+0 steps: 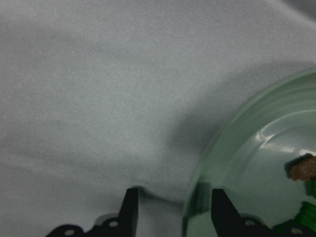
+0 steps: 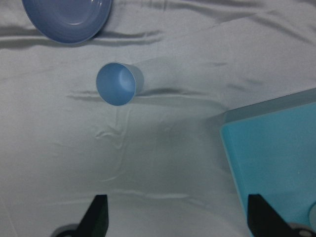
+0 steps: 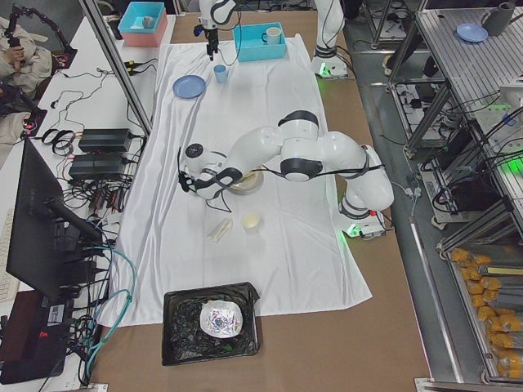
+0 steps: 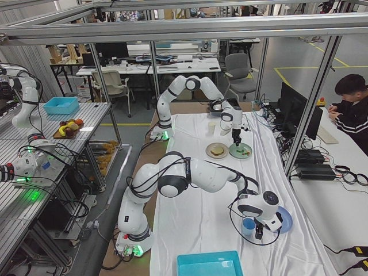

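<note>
A green plate (image 4: 241,154) with brown and green pieces lies on the white cloth. My left gripper is open, low over the plate's rim, one finger either side of it in the left wrist view; whether it touches is unclear. My right gripper is open and empty above the cloth, with a blue cup (image 2: 116,85), a blue plate (image 2: 66,19) and a turquoise bin (image 2: 266,158) below it.
A tan plate (image 4: 210,151) sits beside the green plate. A cream cup (image 3: 252,222) and a pale wrapped item (image 3: 219,230) lie nearby. A black lined tray (image 3: 184,322) with a foil dish is at one end. Much cloth is clear.
</note>
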